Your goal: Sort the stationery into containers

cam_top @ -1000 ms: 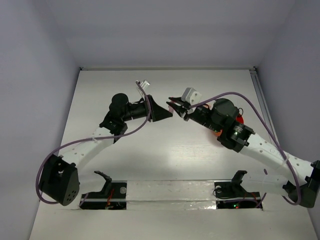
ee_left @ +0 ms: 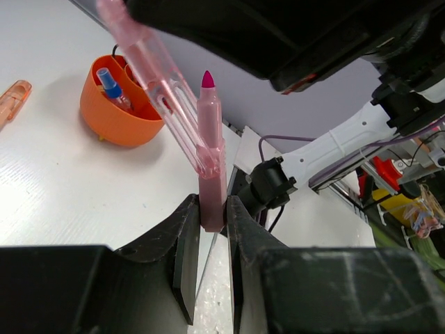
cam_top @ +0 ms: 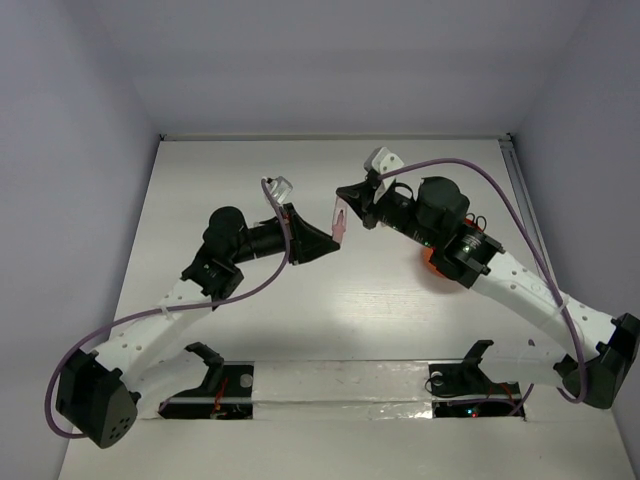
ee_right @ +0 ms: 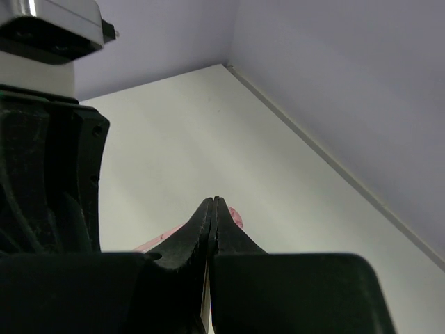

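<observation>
In the left wrist view a pink marker (ee_left: 212, 182) stands upright with its magenta tip (ee_left: 208, 81) bare. My left gripper is shut on its lower end. A translucent pink piece (ee_left: 158, 73) slants across just behind or beside the marker; whether they are joined cannot be told. From above, pink (cam_top: 339, 220) shows between the two grippers, mid-table. My right gripper is shut, nothing showing between its fingertips; some pink (ee_right: 235, 217) appears just beyond them. An orange container (ee_left: 111, 115) holds a blue-capped bottle (ee_left: 110, 83).
An orange item (ee_left: 12, 99) lies on the white table, in the left wrist view. The container (cam_top: 440, 265) is partly covered by my right arm in the top view, with scissors handles (cam_top: 477, 221) sticking up. Much of the table (cam_top: 230, 165) is bare. Walls enclose its back and sides.
Over the last second the left arm has shifted slightly down the top view and the right gripper slightly up. More pink shows between the grippers.
</observation>
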